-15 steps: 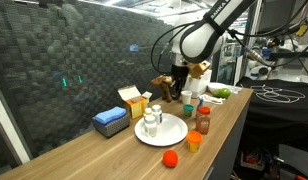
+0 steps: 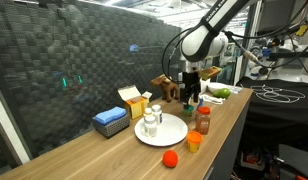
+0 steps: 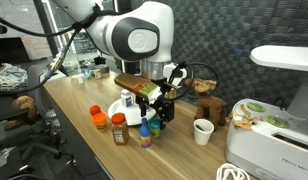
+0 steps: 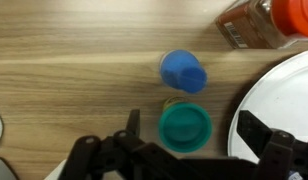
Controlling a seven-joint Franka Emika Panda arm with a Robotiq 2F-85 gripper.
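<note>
My gripper is open, its dark fingers standing on either side of a small item with a round green top (image 4: 185, 128) in the wrist view. Nothing is seen clamped between them. In exterior view 2 the gripper is low over this green item (image 3: 155, 128), partly covering it; whether they touch cannot be told. A blue-topped bottle (image 4: 182, 72) stands close beside the green item. Near it is a jar with a red lid (image 4: 296, 14), seen whole as a red-brown jar (image 3: 119, 128) in exterior view 2.
A white plate (image 2: 174, 136) with several white bottles lies close to the gripper. An orange cup (image 2: 194, 141) and a red ball (image 2: 170, 158) are nearer the front edge. A white mug (image 3: 203, 130) and a stuffed animal (image 3: 209, 106) stand on the other side.
The arm has come down toward the green item. Its gripper is now lower, around the height of the nearby bottles. The tabletop objects appear unmoved.
</note>
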